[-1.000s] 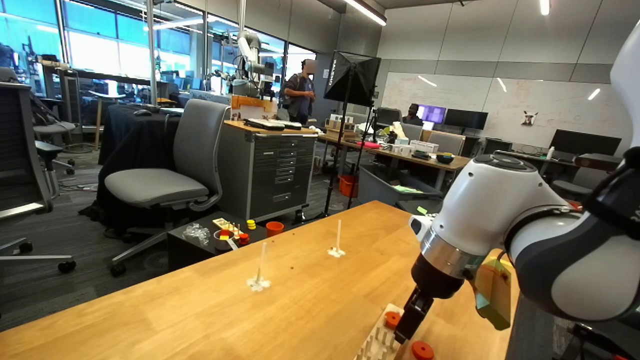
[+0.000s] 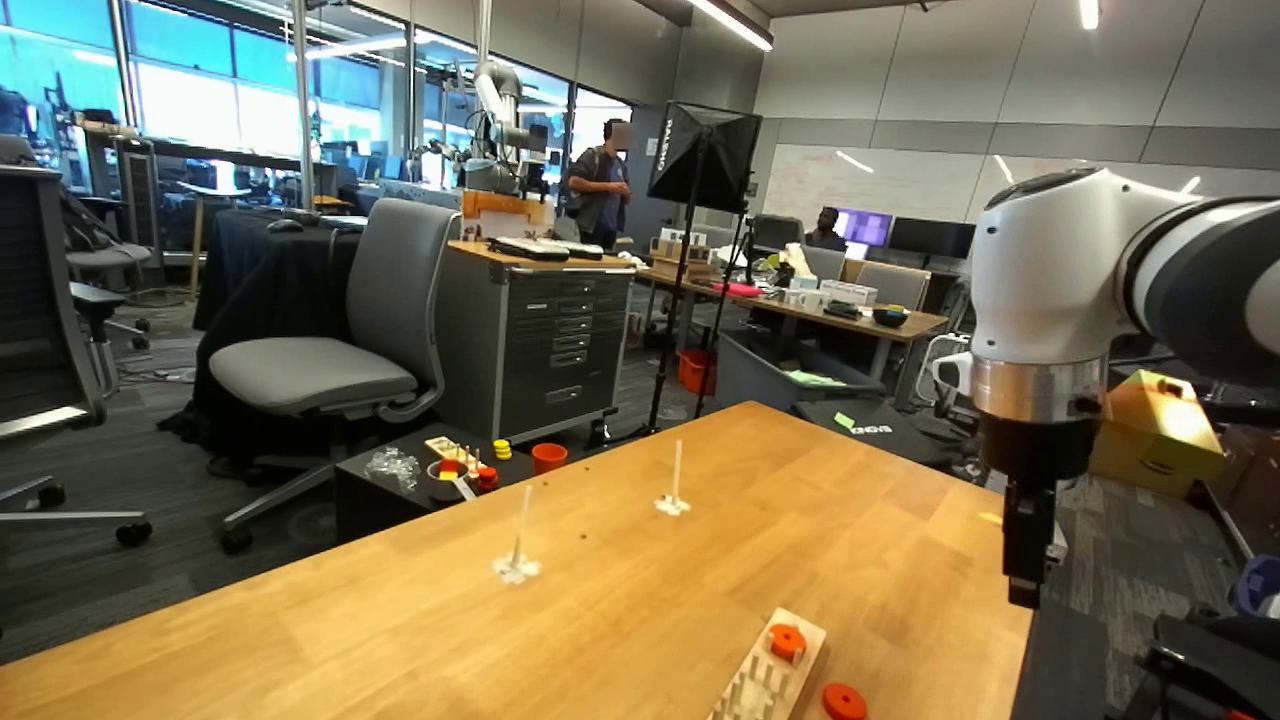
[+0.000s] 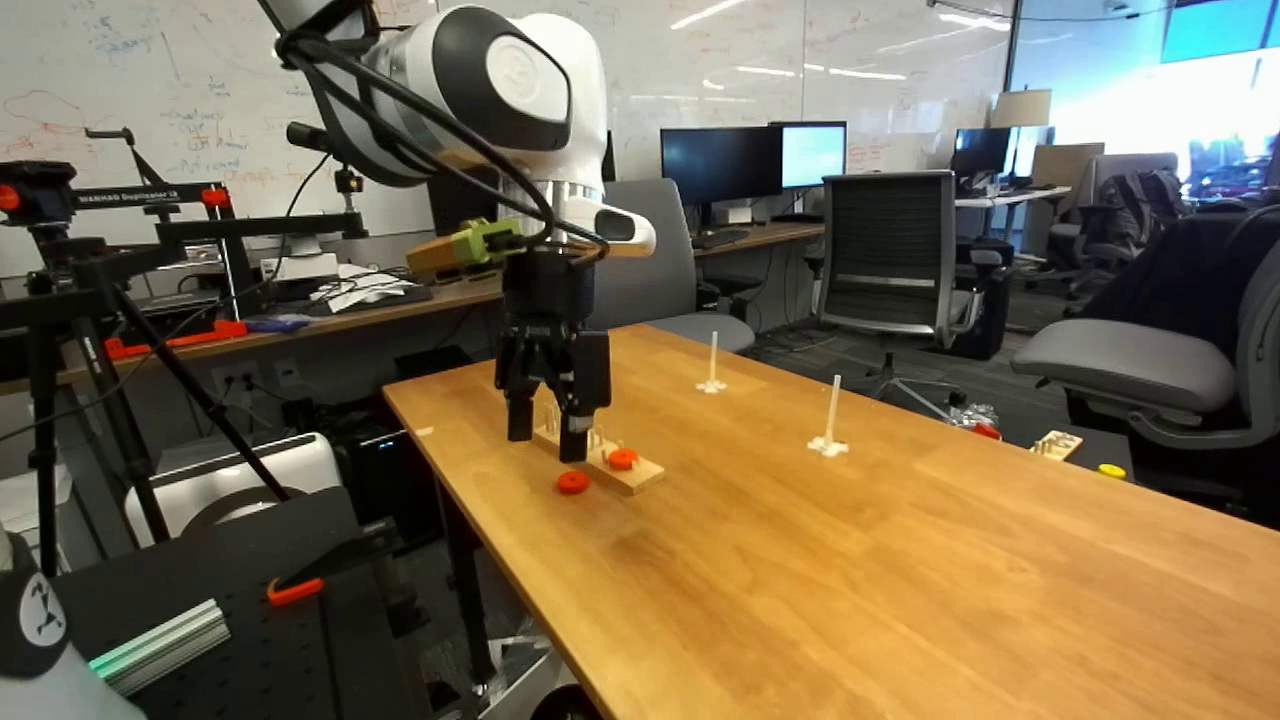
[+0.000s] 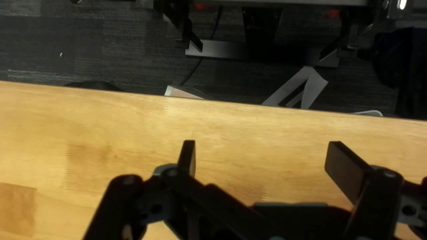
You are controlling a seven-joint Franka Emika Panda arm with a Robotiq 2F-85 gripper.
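My gripper [image 3: 547,439] is raised over the table near its edge, fingers pointing down. Its fingers stand wide apart; only bare tabletop shows between them in the wrist view. A wooden pegboard [image 3: 644,474] with several short pegs lies on the table, an orange-red ring [image 3: 621,460] at one end of it. Beside the board, flat on the table, is another orange-red ring [image 3: 572,481]. Exterior view 1 cuts off the near end of the board [image 2: 761,688]. Two thin upright rods, one nearer [image 2: 521,528] and one farther [image 2: 677,474], stand on white bases, with no rings on them.
The wooden table [image 2: 396,612] is mostly clear around the rods. Its edge [image 4: 224,100] crosses the wrist view, with dark floor beyond. A low black stand holding cups and small parts, including an orange cup [image 2: 549,456], sits off the far side.
My arm has risen and swung away from the pegboard toward the table's right edge in exterior view 1. Its tilted gripper now hangs straight down. Rings, board and rods look unmoved.
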